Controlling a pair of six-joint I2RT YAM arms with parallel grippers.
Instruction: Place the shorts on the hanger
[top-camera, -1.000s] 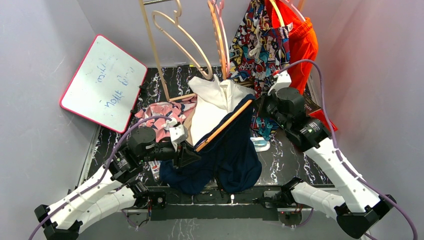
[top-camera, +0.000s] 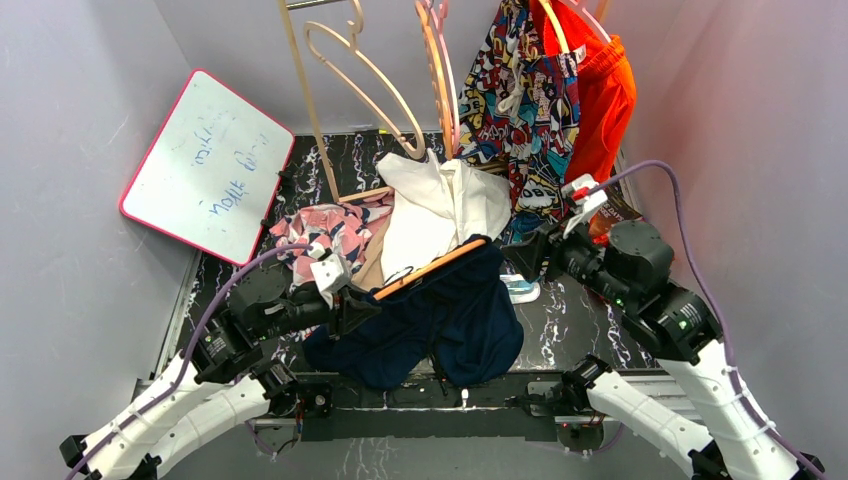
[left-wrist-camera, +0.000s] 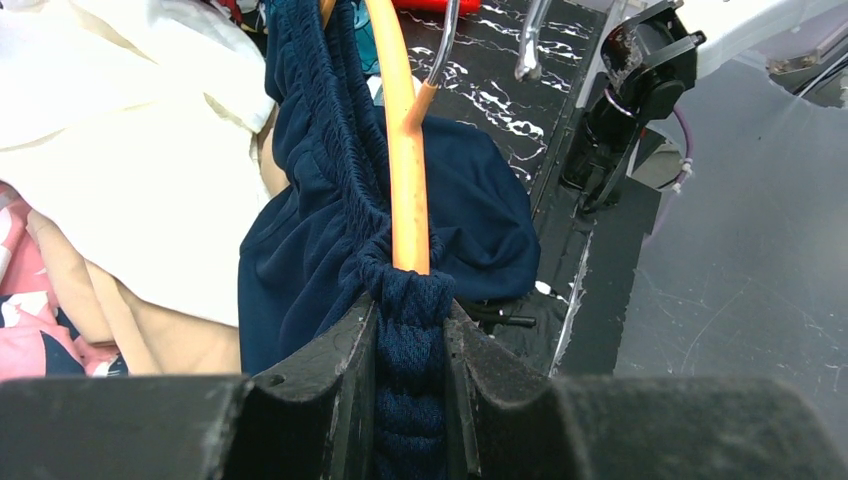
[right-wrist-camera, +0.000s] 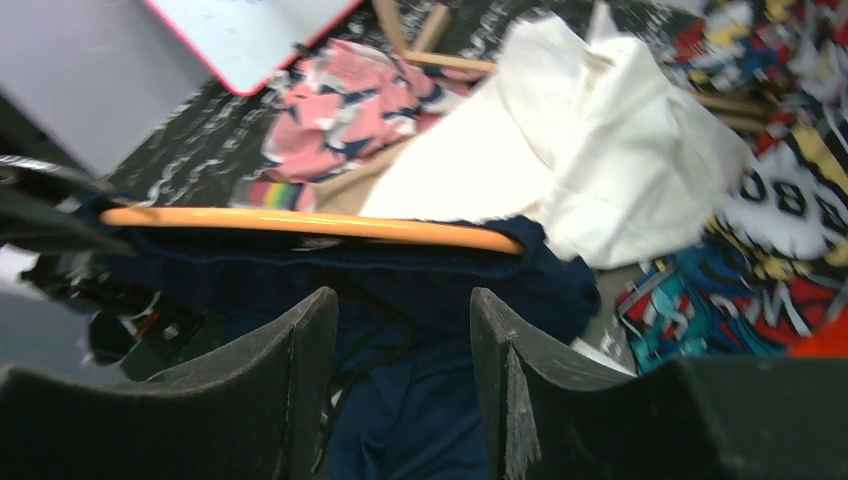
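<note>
Navy shorts (top-camera: 425, 325) hang from an orange hanger (top-camera: 432, 268) above the front of the table. The hanger's bar runs inside the waistband, with both ends covered by cloth. In the left wrist view, my left gripper is shut on the waistband of the shorts at the hanger's left end. The hanger's metal hook (left-wrist-camera: 447, 40) leaves the bar near the top there. My right gripper is open, its fingers apart and empty, just to the right of the hanger's right end. In the right wrist view the shorts (right-wrist-camera: 420, 390) show behind those fingers.
White cloth (top-camera: 445, 200) and pink patterned cloth (top-camera: 335, 230) lie behind the shorts. A rack carries empty hangers (top-camera: 375, 75), patterned shorts (top-camera: 540, 110) and orange shorts (top-camera: 605, 100). A whiteboard (top-camera: 210, 165) leans at left. Bare table shows at right.
My right gripper has gone from shut to open and moved off the waistband to the right and toward the front. My left gripper has shifted slightly left. The hanger's right end is lower in the top view.
</note>
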